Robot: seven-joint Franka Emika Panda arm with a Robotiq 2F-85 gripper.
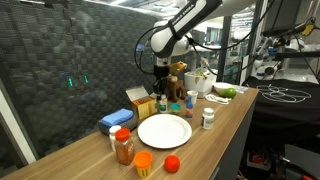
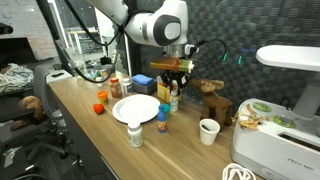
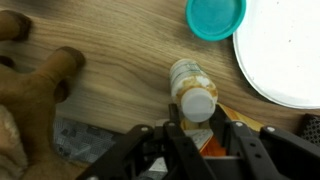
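A small bottle with a white cap [image 3: 198, 104] stands upright on the wooden table, seen from above in the wrist view. My gripper is over it, its fingers apart on either side of the cap; whether they touch it is hard to tell. From the side, the bottle [image 1: 163, 104] shows behind the white plate, and my gripper [image 2: 178, 82] is right above its top in exterior view 2.
Close by are an orange-yellow box [image 1: 142, 102], a white plate [image 3: 285, 50], a teal cup [image 3: 215, 14] and a brown toy moose [image 2: 213, 102]. A white cup [image 2: 209, 130] and several jars share the table. The front middle is fairly clear.
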